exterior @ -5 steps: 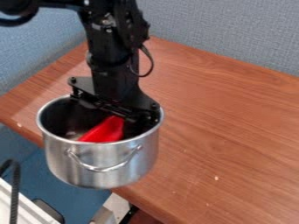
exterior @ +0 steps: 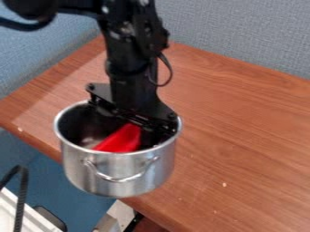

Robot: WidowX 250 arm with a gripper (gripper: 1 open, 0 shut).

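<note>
A steel pot (exterior: 121, 171) with a wire handle is held up over the left front edge of the wooden table. My black gripper (exterior: 136, 125) reaches down into the pot from above, its lower end inside the rim. A red object (exterior: 118, 140) shows inside the pot, just under the gripper. The fingertips are mostly hidden, so I cannot see clearly what lies between them.
The bare tabletop (exterior: 242, 136) is clear to the right. Grey-blue partition walls stand behind and at the left. A white device (exterior: 10, 213) with a black cable sits below the table's edge at lower left.
The arm and pot shifted right over the last second. In the last second the arm and the pot have moved slightly to the right.
</note>
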